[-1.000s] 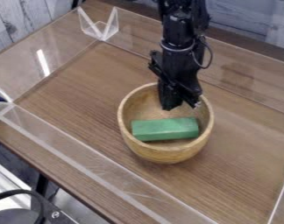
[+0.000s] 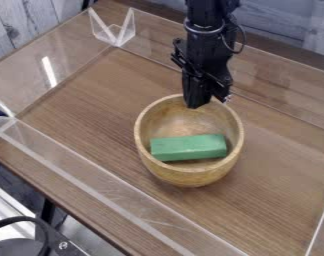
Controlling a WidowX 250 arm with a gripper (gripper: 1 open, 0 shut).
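Note:
A wooden bowl (image 2: 147,131) sits in the middle of the table (image 2: 75,140) with a green block (image 2: 188,148) lying inside it. My black gripper (image 2: 197,101) hangs just above the bowl's back rim, pointing down. Its fingers look close together, with nothing visible between them, though they are small and dark.
A clear angular plastic piece (image 2: 113,29) stands at the back left. The wooden table is otherwise clear on both sides of the bowl. Black cables lie at the bottom left corner, off the table's edge.
My gripper was lower over the bowl a second ago, and now hangs over the back rim. The green block sits just as it did in the bowl.

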